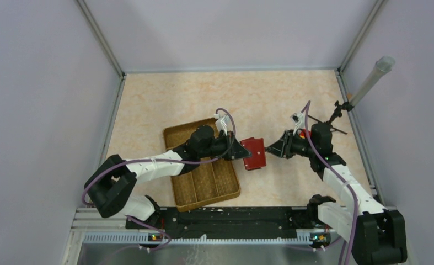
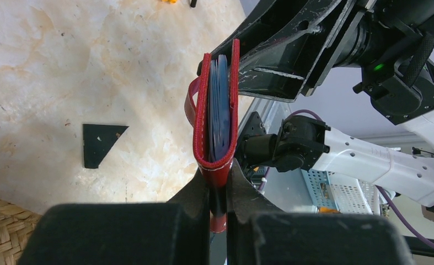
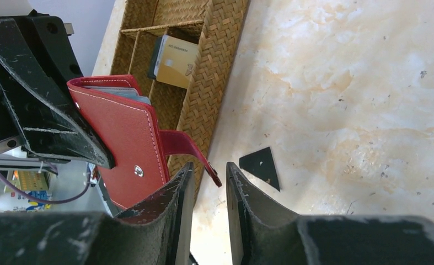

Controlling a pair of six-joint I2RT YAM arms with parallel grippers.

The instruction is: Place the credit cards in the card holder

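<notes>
My left gripper (image 1: pixel 244 151) is shut on the red card holder (image 1: pixel 254 154), holding it upright above the table. In the left wrist view, its top gapes slightly, with thin bluish sleeves (image 2: pixel 219 105) inside. A red strap (image 3: pixel 182 144) sticks out from the holder's side. My right gripper faces this side; its fingers stand partly open, the strap's free tip lying in the gap, with space visible beside it. A gold card (image 3: pixel 177 62) with a dark card beside it leans in a compartment of the woven basket (image 3: pixel 217 69).
The divided basket (image 1: pixel 234 187) lies under the left arm. A black flat piece (image 3: pixel 261 167) is on the table below the grippers. The table's back half (image 1: pixel 231 91) is clear. At the right edge stands a pole on a tripod (image 1: pixel 369 83).
</notes>
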